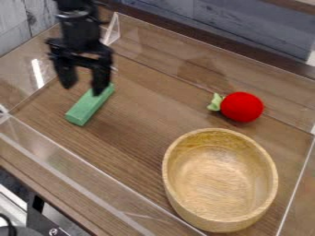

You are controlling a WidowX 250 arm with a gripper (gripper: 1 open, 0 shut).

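My gripper [76,64] is a dark, motion-blurred shape at the upper left of the camera view, above a green bar [88,104] that lies diagonally on the table. Its fingers look spread, dark down to their tips, with nothing visible held. Whether they touch the bar is unclear. A red tomato-like object [241,107] with a green top lies at the right.
A large tan bowl [219,182] takes up the lower right. The middle of the wooden table [147,138] and its upper right are clear. The table's left edge runs past the gripper.
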